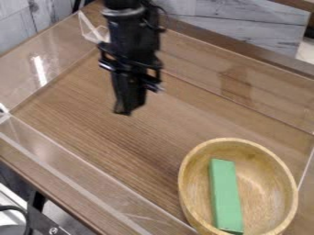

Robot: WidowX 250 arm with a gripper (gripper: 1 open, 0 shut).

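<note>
The black robot arm reaches down from the top of the view, and its gripper (130, 99) hangs over the left-middle of the wooden tray, blurred, appearing shut with nothing visible between its fingers. At the lower right a round tan bowl (197, 174) holds a flat green block (226, 193) lying lengthwise.
The wooden tray floor (110, 156) is clear around and below the gripper. Clear side walls (37, 64) edge it. A pale wood-patterned backdrop stands behind, and dark cables lie at the lower left corner.
</note>
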